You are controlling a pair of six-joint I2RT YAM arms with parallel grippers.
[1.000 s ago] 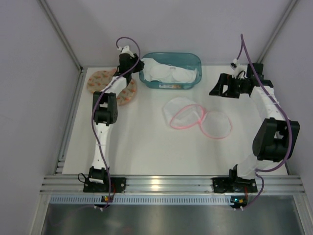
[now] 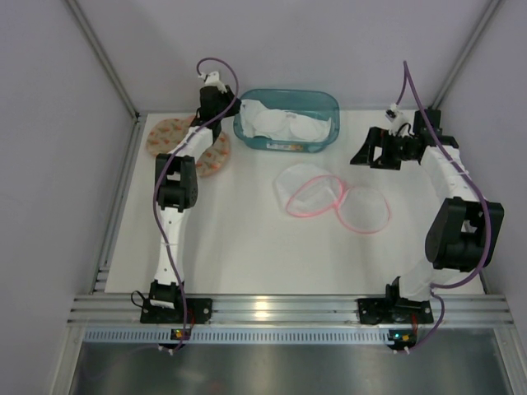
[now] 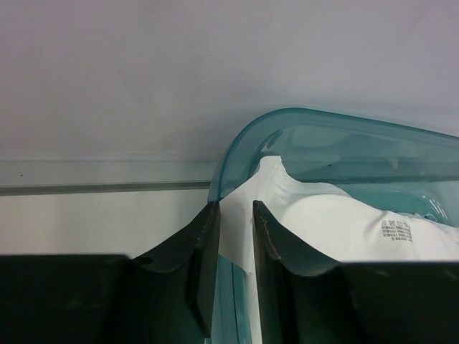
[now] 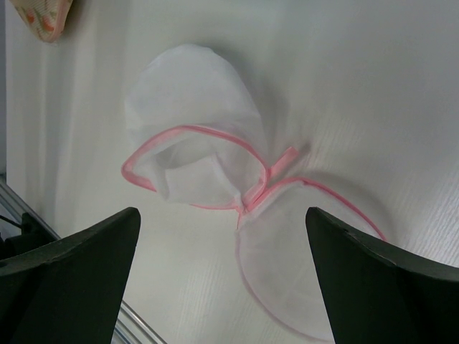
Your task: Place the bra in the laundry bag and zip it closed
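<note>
A white bra (image 2: pixel 284 124) lies in the teal bin (image 2: pixel 330 137), its left end reaching the bin's left rim. There my left gripper is part open, and the upper corner of the bra (image 3: pixel 240 222) shows between and behind its slightly parted fingertips. Contact with the cloth cannot be made out. The white mesh laundry bag (image 2: pixel 300 181) with pink edging lies on the table, unzipped, its round flap (image 4: pixel 280 244) folded out to the right. Above the bag, at the right of the table, my right gripper is wide open and empty.
Patterned orange and cream round pieces (image 2: pixel 216 156) lie at the back left, under the left arm. The table's front half (image 2: pixel 272 255) is clear. Purple cables (image 2: pixel 451 160) run along both arms.
Almost nothing differs. The left gripper stays at the bin's left rim, and the right one has shifted very slightly. Bra and bag lie as before.
</note>
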